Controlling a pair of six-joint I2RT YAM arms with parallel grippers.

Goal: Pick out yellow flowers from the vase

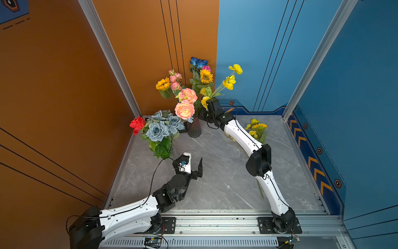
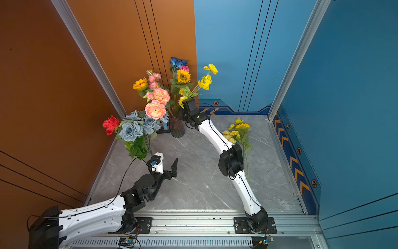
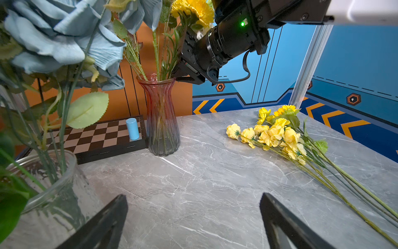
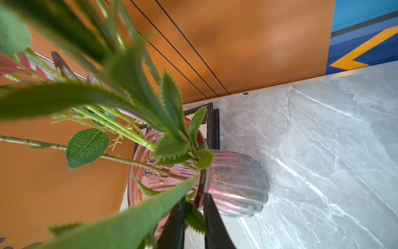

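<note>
The ribbed pinkish vase [image 3: 163, 124] stands upright at the back, holding a sunflower [image 1: 206, 76], other yellow blooms [image 1: 228, 82] and blue, pink and peach flowers. At its mouth is my right gripper. Its fingers are a narrow gap apart, with a small green leaf showing between them; a thick green stem [image 4: 136, 213] passes just beside, and whether it is gripped is unclear. My left gripper is open and empty over the front of the table. Picked yellow flowers [image 3: 275, 137] lie on the right side of the tabletop.
A clear glass vase [image 3: 62, 203] with blue-grey roses [image 1: 157, 130] and a red flower [image 1: 137, 124] stands at the left. Behind it lies a checkered board [image 3: 97, 137] with a blue cylinder [image 3: 132, 129]. The middle tabletop is bare.
</note>
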